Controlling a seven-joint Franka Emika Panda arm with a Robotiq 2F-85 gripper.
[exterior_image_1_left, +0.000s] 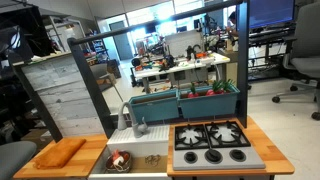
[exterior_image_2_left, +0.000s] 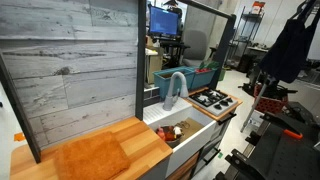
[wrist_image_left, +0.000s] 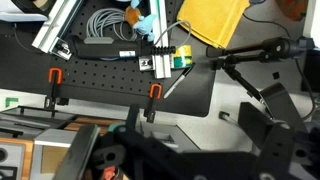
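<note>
Dark parts of my gripper fill the bottom of the wrist view. They blur together, so whether the gripper is open or shut and anything between the fingers cannot be made out. Below it lies a black table with orange-handled clamps, away from the toy kitchen. An orange cloth (exterior_image_2_left: 90, 158) lies flat on the wooden counter, left of the white sink (exterior_image_1_left: 153, 176). In the sink sits a wire basket (exterior_image_1_left: 119, 161) holding small items, some of them red. To the right is a silver stovetop (exterior_image_1_left: 212, 145) with black grates and knobs; its top looks bare.
A curved faucet (exterior_image_2_left: 175, 86) rises behind the sink. Teal bins (exterior_image_1_left: 155, 108), with red and green plants at one end, line the back. Dark frame posts and a grey plank wall (exterior_image_2_left: 75, 80) bound the kitchen. Cables and tools clutter the black table (wrist_image_left: 110, 75).
</note>
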